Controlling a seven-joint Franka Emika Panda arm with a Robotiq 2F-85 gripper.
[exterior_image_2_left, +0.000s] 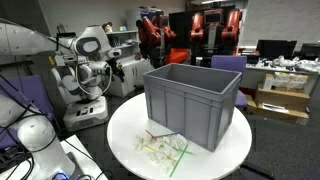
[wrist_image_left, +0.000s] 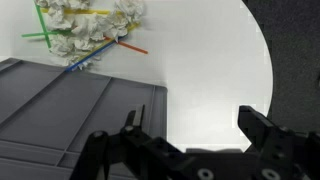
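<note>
Crumpled white paper wads lie on the round white table, mixed with thin coloured sticks. A large grey bin stands on the table behind them. From the wrist, the paper wads are at the upper left, with green, orange, red and blue sticks among them, and the grey bin fills the lower left. My gripper is open, its dark fingers wide apart and nothing between them. In the exterior view the gripper hangs in the air left of the bin, clear of the table.
Bare surface of the white table lies to the right of the bin in the wrist view, ending in a curved edge over dark floor. Behind the table stand a purple chair and cardboard boxes.
</note>
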